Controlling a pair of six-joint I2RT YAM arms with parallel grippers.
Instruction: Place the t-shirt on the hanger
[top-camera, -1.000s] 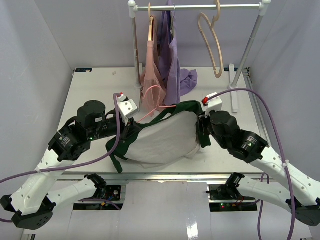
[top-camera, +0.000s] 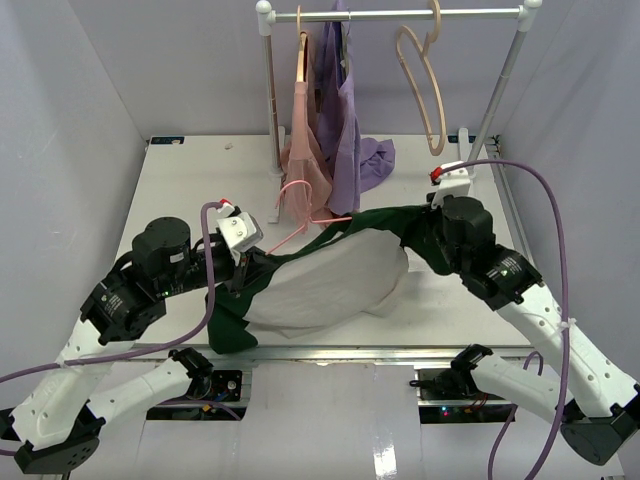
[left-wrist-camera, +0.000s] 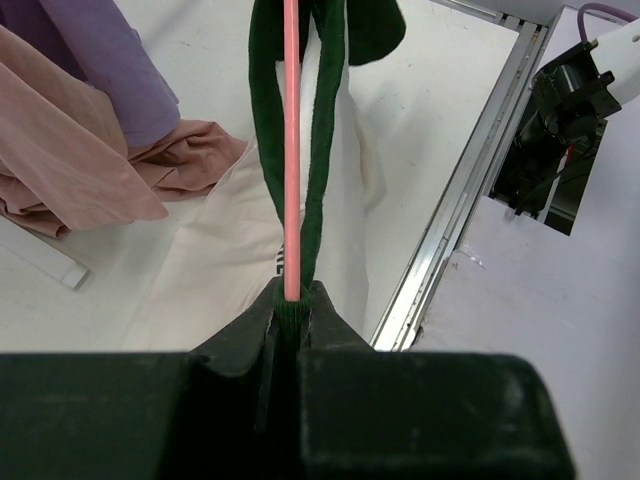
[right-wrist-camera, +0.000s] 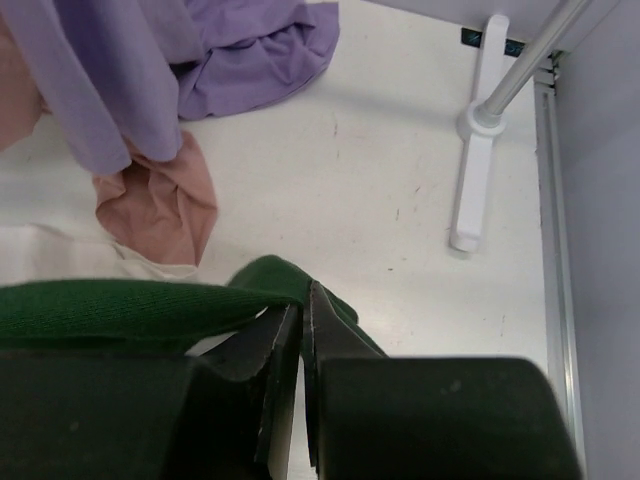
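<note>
The green and white t shirt (top-camera: 330, 280) is stretched between both arms above the board. A pink hanger (left-wrist-camera: 292, 150) runs into its green collar band, with the hook showing above the shirt in the top view. My left gripper is shut on the hanger and green fabric at the lower left end. At the upper right, my right gripper is shut on the green edge of the shirt.
A white rail (top-camera: 470, 14) holds pink (top-camera: 298, 130) and purple (top-camera: 344, 130) garments and an empty beige hanger (top-camera: 428, 90). The board (right-wrist-camera: 420, 160) is bare at both sides.
My right gripper has moved up and to the right, pulling the shirt's green edge taut. My left gripper has moved left and slightly down with the hanger and fabric.
</note>
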